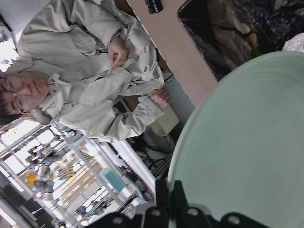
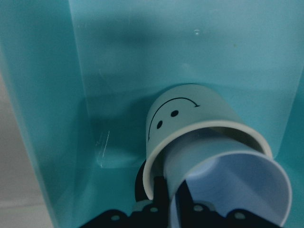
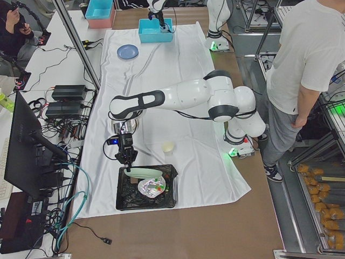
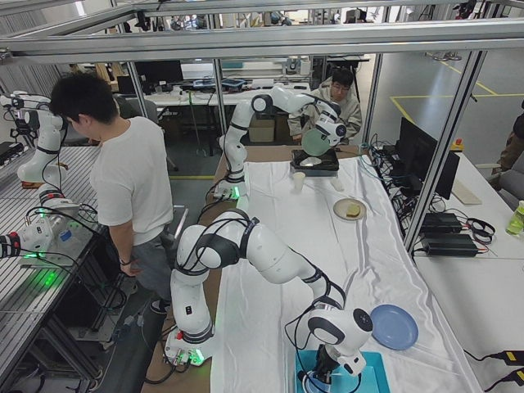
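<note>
My left gripper is shut on a pale green plate (image 1: 247, 137), held tilted over a black bag-lined bin (image 3: 124, 194); a crumpled foil item (image 3: 151, 186) lies in the bin. My right gripper is inside a light blue bin (image 2: 118, 52), shut on the rim of a pale blue cup (image 2: 237, 185), which sits partly inside a white cup (image 2: 194, 109) with a printed smiley, standing upright.
A blue plate (image 4: 394, 326), a beige plate with food (image 4: 344, 209) and a pale cup (image 3: 167, 148) stand on the white cloth (image 3: 172, 65). A seated person is behind the black bin; another stands beside the table.
</note>
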